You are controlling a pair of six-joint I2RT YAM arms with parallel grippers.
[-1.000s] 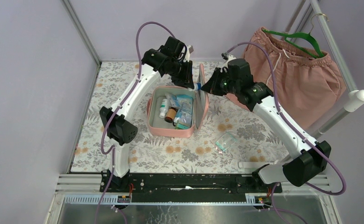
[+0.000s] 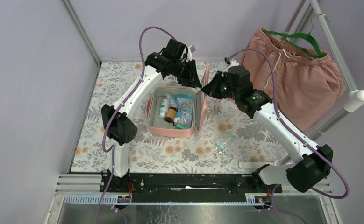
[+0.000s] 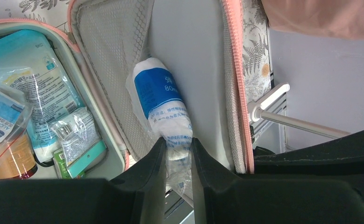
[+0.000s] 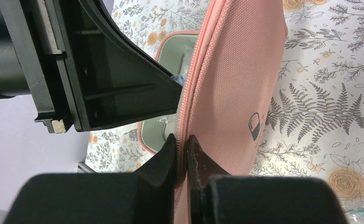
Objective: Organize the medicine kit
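A pink medicine case point(image 2: 170, 132) lies open on the table, lid point(image 2: 203, 112) raised on its right. In the left wrist view my left gripper is shut on a white and blue bandage roll point(image 3: 157, 91) in clear wrap, lying against the lid's inner side by a mesh pocket point(image 3: 105, 46). My right gripper is shut on the lid's zipped rim, seen from its pink outer side. The case holds a white bottle point(image 2: 164, 108), a brown jar point(image 2: 170, 115) and several packets point(image 2: 184, 106).
A clear packet point(image 2: 226, 141) lies on the patterned table point(image 2: 100, 154) front right of the case. Pink shorts point(image 2: 292, 84) hang on a rail at the right.
Both arms have shifted slightly in the top view, my right gripper a little toward the front, and less of the roll's blue shows there than a second ago.
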